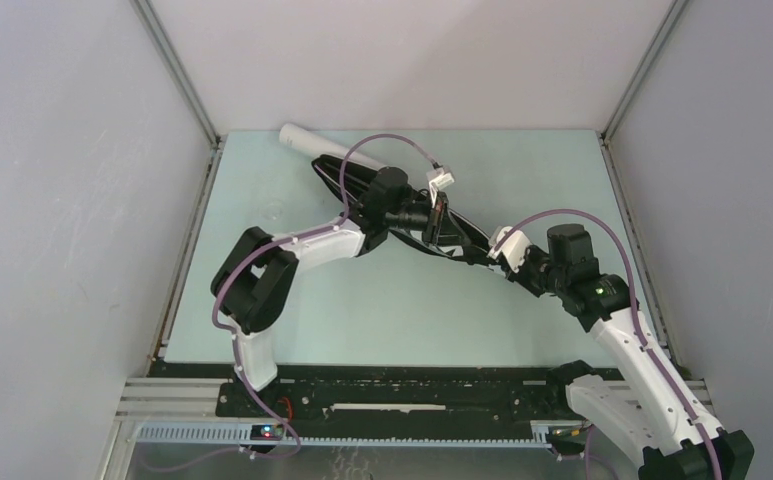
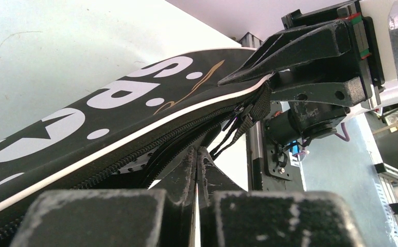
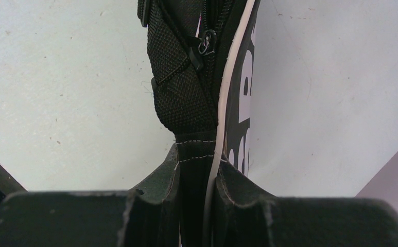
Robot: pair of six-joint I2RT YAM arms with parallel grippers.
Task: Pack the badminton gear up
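A long black racket bag (image 1: 338,176) with pale edging and white letters spans the table at a slant. Its zip side gapes in the left wrist view, showing a little of the inside. The zip pull (image 3: 206,43) lies near the strap end, free of any finger. My left gripper is shut by the zip opening, nothing between its fingers, with the pull (image 2: 239,109) off to the right. My right gripper is shut on the bag's narrow end, just below the black webbing strap (image 3: 182,95). Most of the bag's contents are hidden.
A white tube (image 1: 302,139) lies along the bag's far side, partly covered by the left arm. The two grippers are close together over mid-table. Bare table (image 1: 402,325) lies in front and at the far right.
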